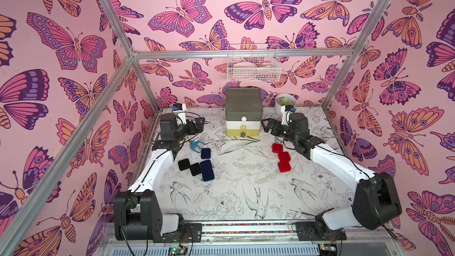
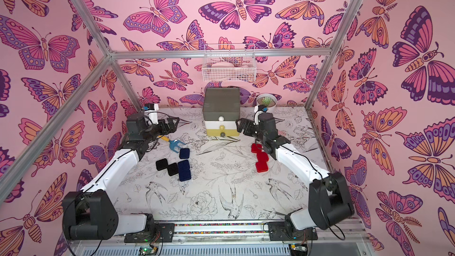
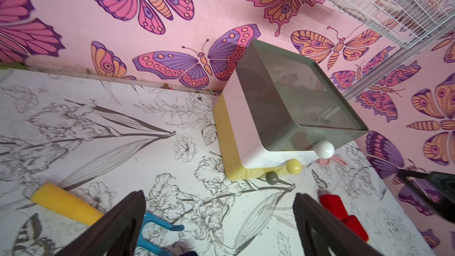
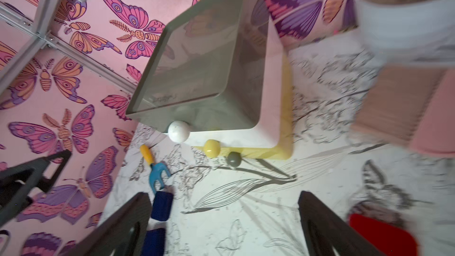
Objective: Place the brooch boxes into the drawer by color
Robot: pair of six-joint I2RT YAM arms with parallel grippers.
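A three-tier drawer box (image 1: 243, 102) stands at the back centre, all drawers shut, with white (image 3: 323, 149), yellow (image 3: 293, 166) and dark (image 3: 271, 178) knobs. Red boxes (image 1: 284, 166) lie right of centre; navy boxes (image 1: 207, 169) and black boxes (image 1: 184, 164) lie left. My left gripper (image 1: 197, 124) hovers left of the drawer box, open and empty. My right gripper (image 1: 270, 125) is raised beside the drawer box's right side, open and empty.
A potted plant (image 4: 402, 19) and a pink brush (image 4: 398, 104) are at the back right. A blue and yellow fork tool (image 2: 175, 144) lies under my left gripper. A wire basket (image 1: 253, 72) hangs on the back wall. The front middle is clear.
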